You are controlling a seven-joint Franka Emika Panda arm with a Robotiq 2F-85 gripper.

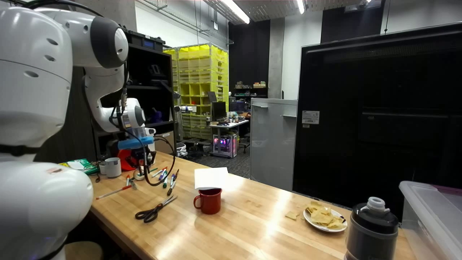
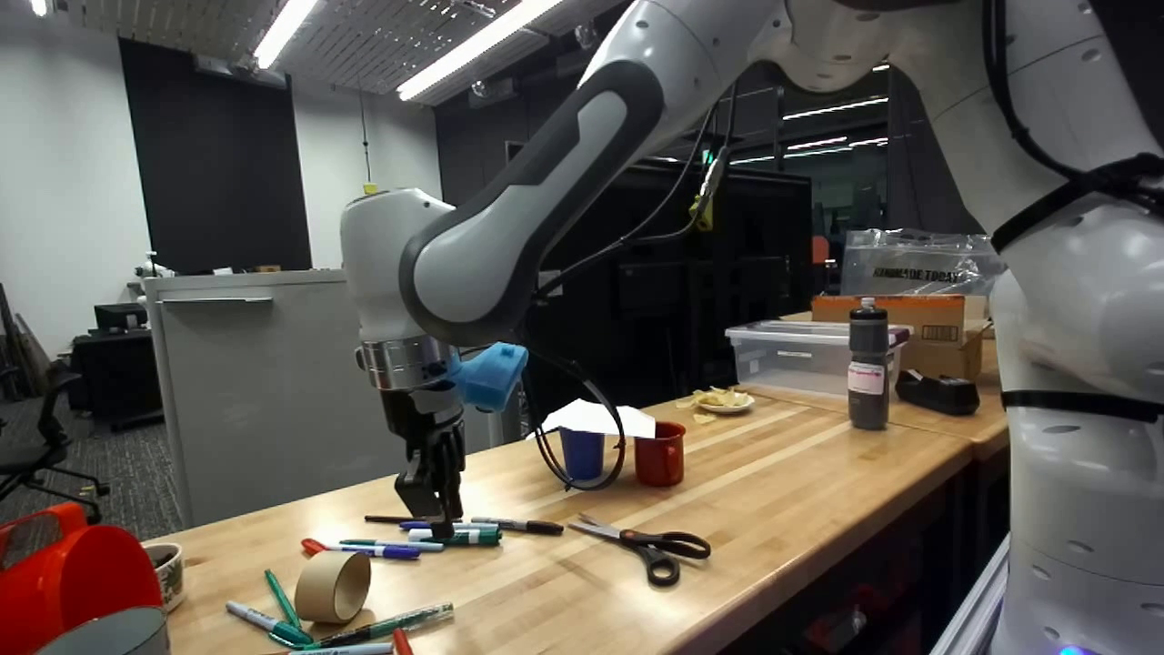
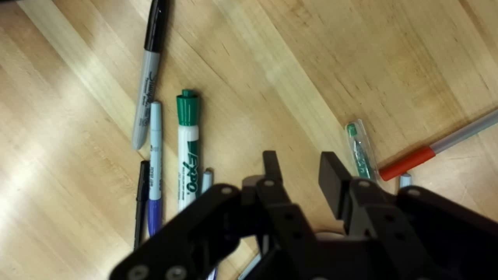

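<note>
My gripper points down over the table in the wrist view, its two fingers apart with bare wood visible in the gap. To its left lie a green-capped Expo marker, a black-capped Sharpie, a light-blue and purple pen and a thin black pen. A clear-capped green pen and a red-ended pen lie to the right. The gripper hangs low by the pens in exterior view 2, where its fingertips' clearance above the table is hard to judge.
A tan tape roll stands among more pens. Scissors, a red mug and a blue cup under white paper are farther along. A red container borders the pens. Open wood lies in front of the chip plate.
</note>
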